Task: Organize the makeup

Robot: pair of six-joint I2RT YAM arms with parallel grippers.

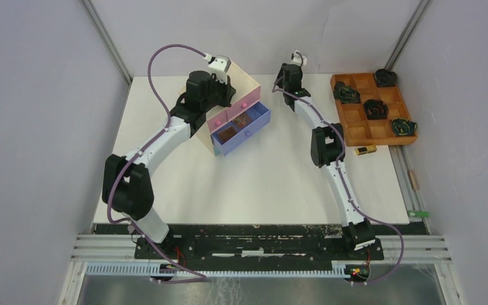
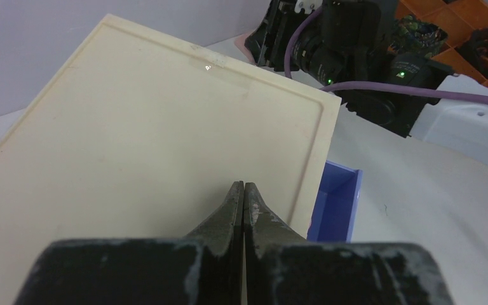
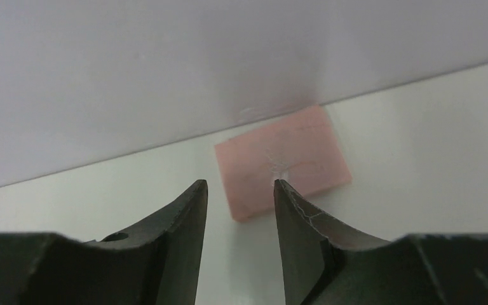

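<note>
My left gripper is shut at the cream top of the small drawer cabinet (image 2: 133,108); its fingertips meet, and whether anything is held below them is hidden. The cabinet has pink drawers (image 1: 243,107) and a pulled-out blue drawer (image 1: 253,133) with brown items inside. My right gripper is open over a flat pink card-like item (image 3: 286,155), which lies on the white table against the back wall, slightly blurred in the right wrist view. The top view mostly hides that item under the right arm.
A wooden compartment tray (image 1: 372,130) holding several dark bundles stands at the right, with a small yellow-black object (image 1: 366,150) below it. The table's front middle (image 1: 267,190) is clear. The back wall is close behind the pink item and cabinet.
</note>
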